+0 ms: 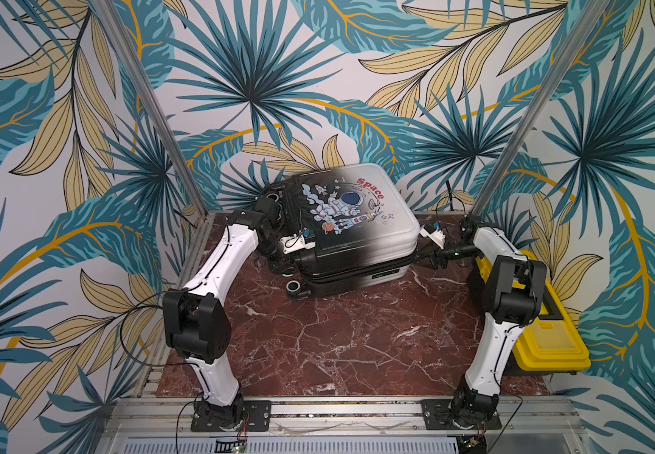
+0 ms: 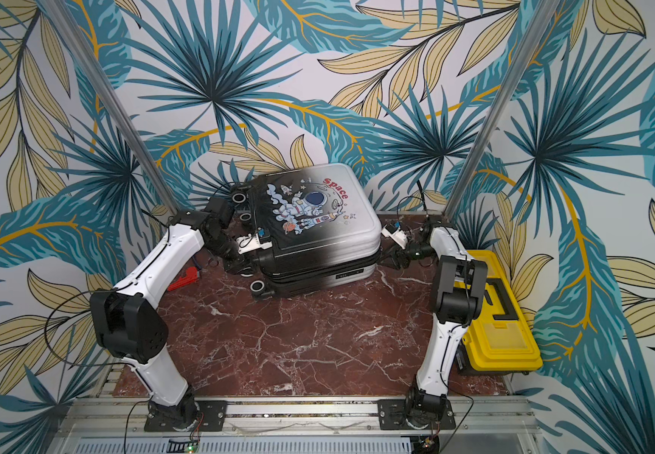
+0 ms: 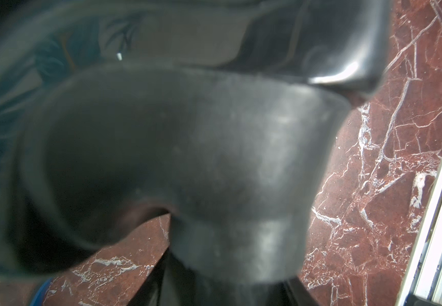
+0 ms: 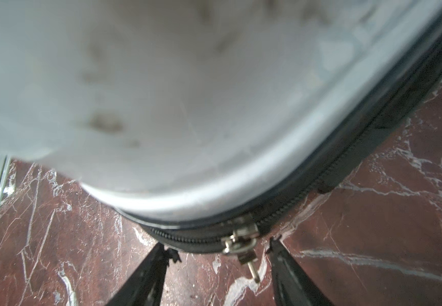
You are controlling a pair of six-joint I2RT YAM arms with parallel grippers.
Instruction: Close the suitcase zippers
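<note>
The suitcase (image 1: 350, 219) with an astronaut print lies on the table, black fading to white. At its left end my left gripper (image 2: 238, 261) is shut on a dark part of the suitcase, which fills much of the left wrist view and hides the fingertips. At the white right end, my right gripper stands open around a metal zipper pull (image 4: 246, 252) hanging from the zipper (image 4: 307, 191), with the pull between but apart from its fingers.
A yellow case (image 1: 550, 340) lies along the table's right side under my right arm. A red object (image 2: 182, 280) lies at the left. The front of the marbled table (image 1: 350, 340) is clear.
</note>
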